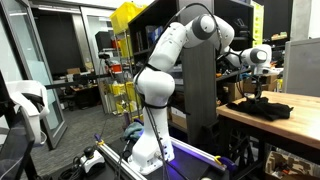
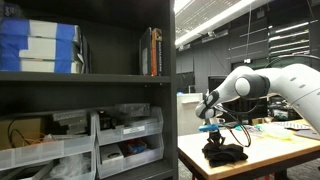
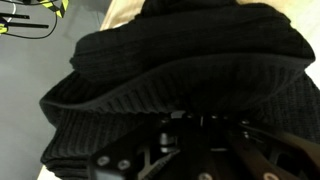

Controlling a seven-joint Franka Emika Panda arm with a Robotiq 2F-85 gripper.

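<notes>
A black ribbed knit cloth (image 1: 262, 107) lies bunched on the wooden table, near its edge. In the second exterior view the same black cloth (image 2: 224, 154) forms a low heap. My gripper (image 1: 260, 91) points down at the top of it. Folds of the cloth (image 3: 180, 75) fill most of the wrist view, right up against the black gripper. The fingers are shut with cloth between them; the fingertips themselves are buried in dark fabric and hard to make out.
The wooden table top (image 1: 302, 122) is bare in front of the cloth. A dark shelf unit (image 1: 200, 85) stands beside the table. Cardboard boxes (image 1: 264, 83) are behind the arm. Grey floor shows past the table edge.
</notes>
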